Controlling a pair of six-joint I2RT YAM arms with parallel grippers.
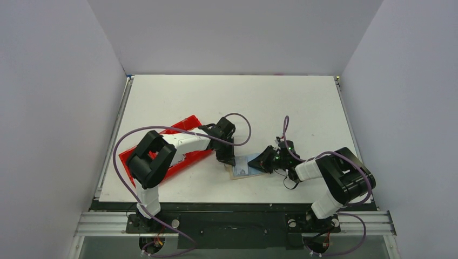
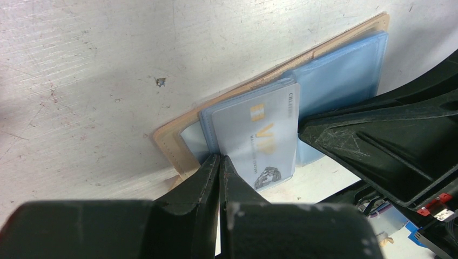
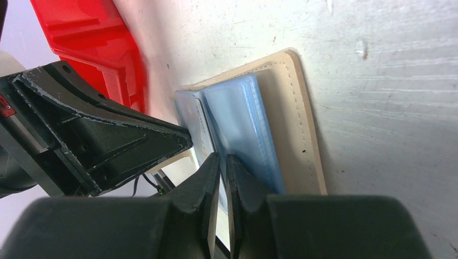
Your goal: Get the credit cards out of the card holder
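A tan card holder [image 2: 170,135] lies open on the table, with blue sleeves [image 2: 345,70] inside. One sleeve holds a silver-white credit card [image 2: 256,132] with gold lettering. My left gripper is shut, its tips at the holder's left part beside the card's edge; no object shows between them. From the other side, my right gripper reaches down at the sleeve and card edge. Its fingertips stand a narrow gap apart, and whether the card's edge lies between them cannot be told. In the top view both grippers partly cover the holder [image 1: 243,168].
A red tray [image 1: 186,124] stands to the left, partly under the left arm. Behind the holder and in front of it, the white table [image 1: 259,97] is clear. Purple cables [image 1: 162,128] loop over both arms.
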